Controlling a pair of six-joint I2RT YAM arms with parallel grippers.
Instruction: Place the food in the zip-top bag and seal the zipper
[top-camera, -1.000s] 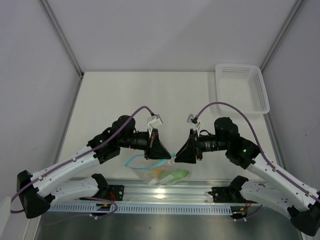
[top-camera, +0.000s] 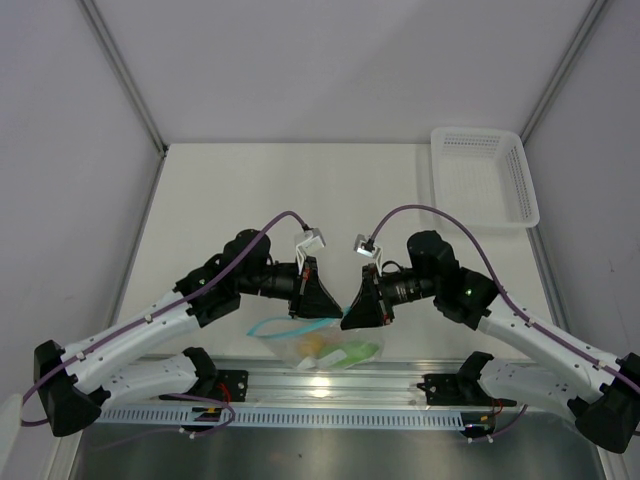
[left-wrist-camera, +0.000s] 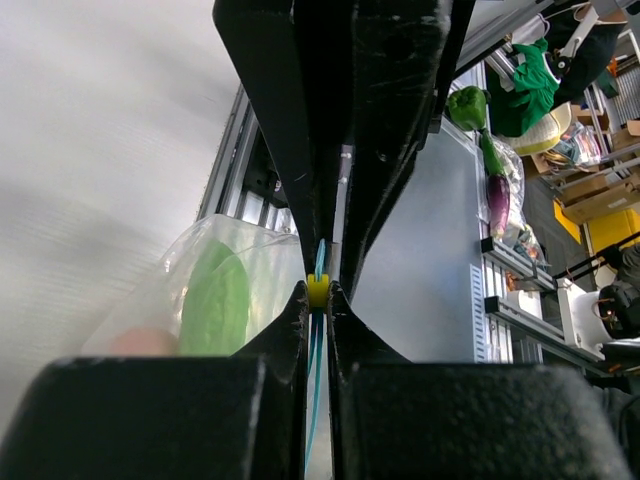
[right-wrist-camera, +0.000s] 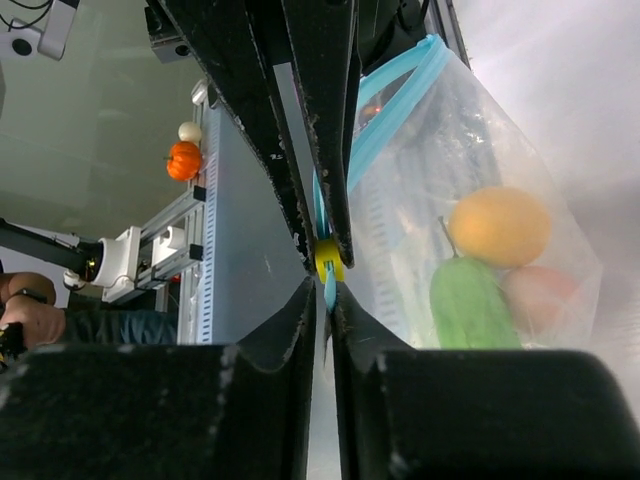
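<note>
The clear zip bag (top-camera: 335, 350) with blue zipper lies at the table's front edge, holding a green item (left-wrist-camera: 215, 300), a yellow round item (right-wrist-camera: 500, 225) and a pinkish one (right-wrist-camera: 535, 300). My left gripper is shut on the bag's zipper, at its yellow slider (left-wrist-camera: 318, 292). My right gripper is at the zipper (right-wrist-camera: 410, 100) just beside it, its fingers close around the blue strip; whether they grip it is unclear. Both grippers meet above the bag in the top view.
An empty white basket (top-camera: 483, 178) sits at the back right. The table's middle and back are otherwise clear. The metal front rail (top-camera: 300, 395) runs just below the bag.
My right arm has shifted slightly left in the top view, toward my left gripper. The left arm is nearly unchanged.
</note>
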